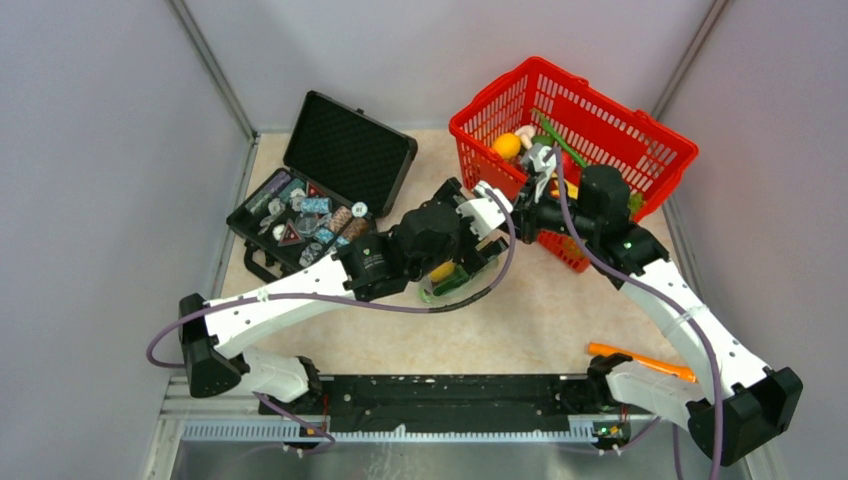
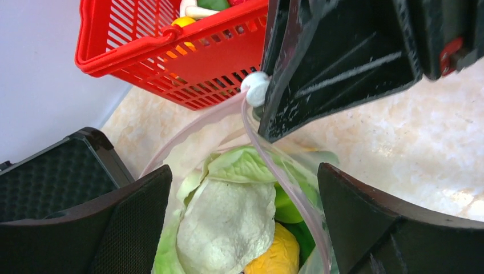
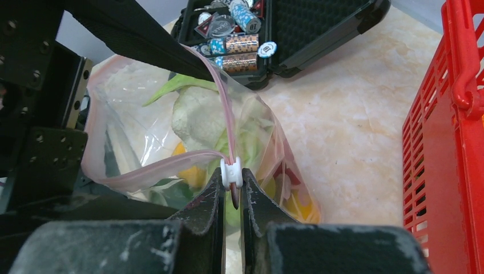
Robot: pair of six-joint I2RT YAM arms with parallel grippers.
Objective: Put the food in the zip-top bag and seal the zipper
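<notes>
The clear zip top bag [image 3: 268, 148] stands with its mouth spread wide, a pinkish zip strip running round the rim. Inside it lie a cauliflower [image 2: 225, 225] with green leaves, a yellow fruit [image 2: 277, 251] and other green pieces. At the bag's corner, the white slider [image 3: 232, 173] sits at the tips of my right gripper, which is shut on it. My left gripper is open above the bag mouth, its fingers apart, with part of the rim passing through the gap. In the top view the left arm hides most of the bag.
A red basket [image 1: 600, 105] of play food stands at the back right. Back left, an open black case [image 1: 350, 150] holds poker chips. An orange stick [image 1: 640, 360] lies at the front right. The front middle of the table is clear.
</notes>
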